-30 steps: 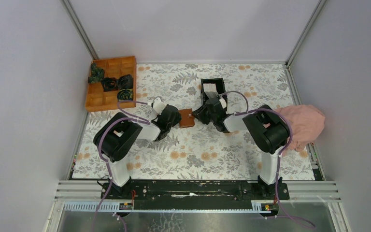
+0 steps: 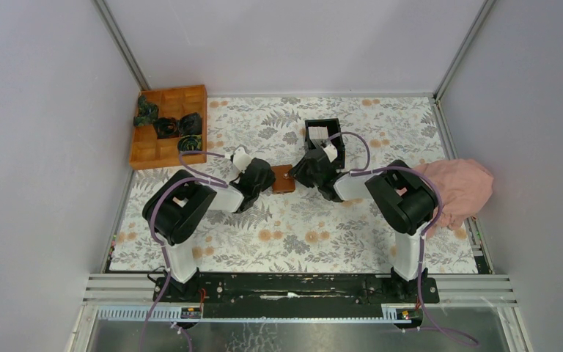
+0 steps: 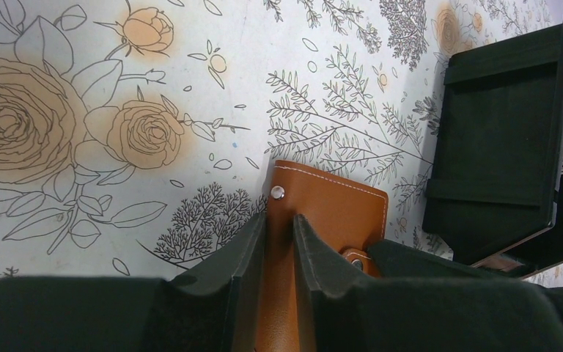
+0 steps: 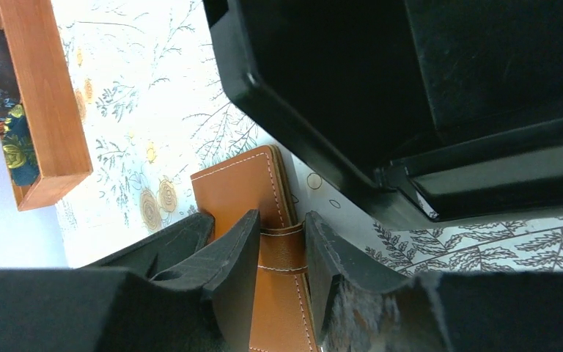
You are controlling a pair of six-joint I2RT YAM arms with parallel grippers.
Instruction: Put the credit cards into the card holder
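Note:
A brown leather card holder [image 2: 283, 184] lies on the floral surface between both grippers. My left gripper is at its studded edge, fingertips on either side of that edge. My right gripper is at the opposite edge, fingers around the strap and snap flap [image 4: 282, 249]; whether they clamp it is hard to tell. A black box [image 2: 322, 124] holding a stack of white cards [image 2: 319, 133] stands behind the right gripper, its dark rim filling the upper right wrist view.
A wooden compartment tray [image 2: 154, 152] with dark rolled items is at the back left. A pink cloth [image 2: 462, 191] lies at the right edge. The front middle of the surface is clear.
My right gripper and arm have shifted slightly at the holder's right edge. The left arm looks unchanged.

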